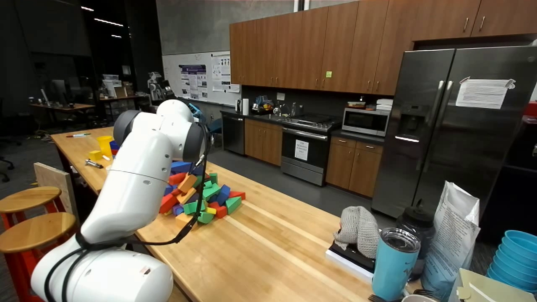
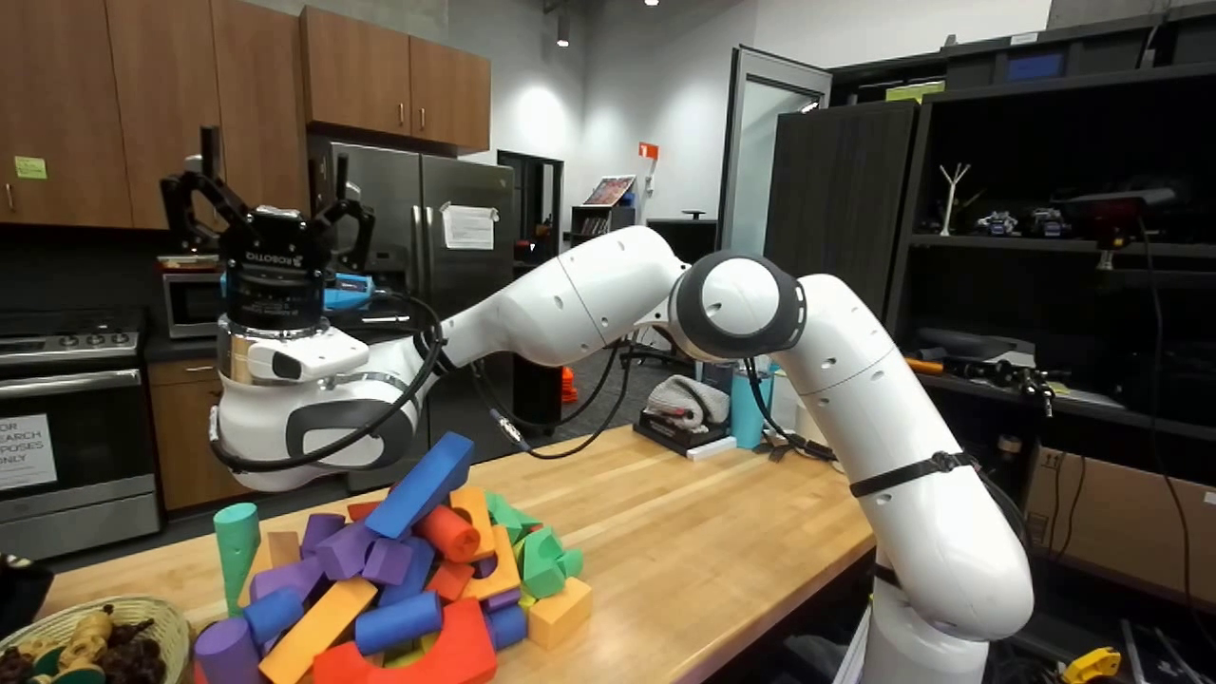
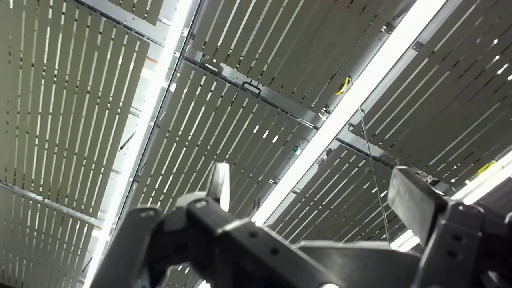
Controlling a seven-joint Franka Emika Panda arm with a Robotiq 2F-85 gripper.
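Observation:
My gripper (image 2: 275,165) points straight up, high above the table, its two black fingers (image 2: 209,148) spread wide. The wrist view looks up at the ceiling; the gripper is open there with nothing between its fingertips. Below the wrist and apart from it, a heaped pile of coloured blocks (image 2: 388,570) lies on the wooden table. A long blue block (image 2: 422,484) leans on top of the heap, and a green cylinder (image 2: 236,547) stands at its left. In the first exterior view, the arm partly hides the pile (image 1: 204,199).
A wicker basket (image 2: 171,616) sits beside the pile. At the table's far end are a turquoise tumbler (image 1: 395,261), a grey cloth (image 1: 358,229) and a paper bag (image 1: 453,236). A yellow cup (image 1: 105,146) stands at the other end. The table's middle is bare.

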